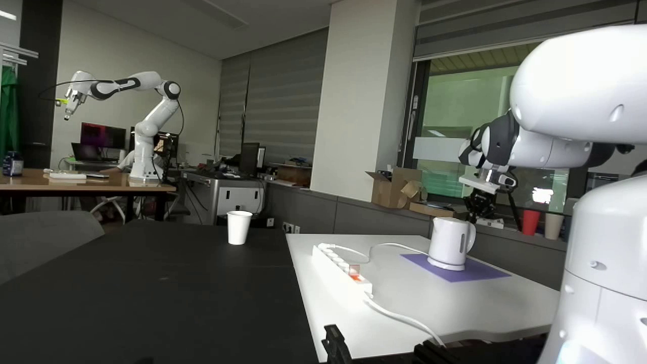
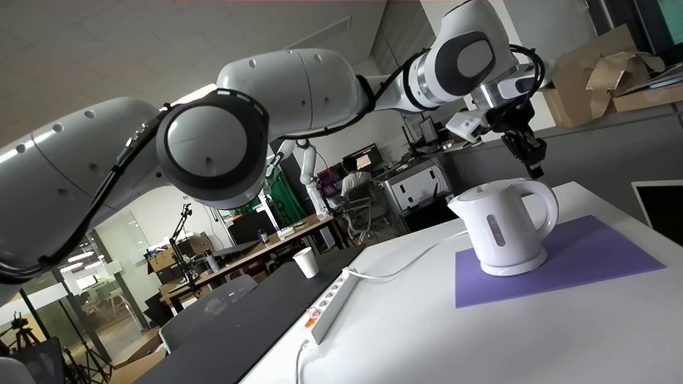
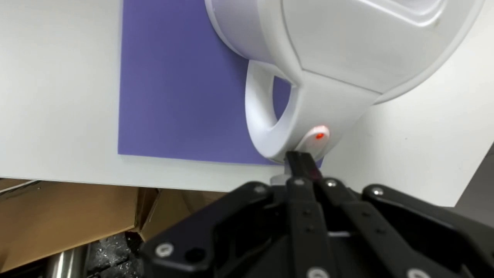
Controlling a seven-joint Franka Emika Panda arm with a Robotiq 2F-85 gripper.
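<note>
A white electric kettle (image 2: pixel 496 224) stands upright on a purple mat (image 2: pixel 595 256), its spout turned away from my gripper. In the wrist view the kettle's handle (image 3: pixel 263 134) points toward me, and a small switch (image 3: pixel 315 141) at its top shows a red light. My gripper is shut, and its fingertips overlap the handle's end beside the switch in that view. Nothing shows between the fingers. Seen from the side, the gripper (image 2: pixel 536 172) hangs just above the handle; whether it touches cannot be made out.
A white power strip (image 2: pixel 333 304) with a cable lies along the white table's edge. A paper cup (image 1: pixel 238 227) stands on the black table (image 1: pixel 182 279). Cardboard boxes (image 2: pixel 592 83) sit behind the kettle. Bare white tabletop (image 2: pixel 397 320) lies in front of the mat.
</note>
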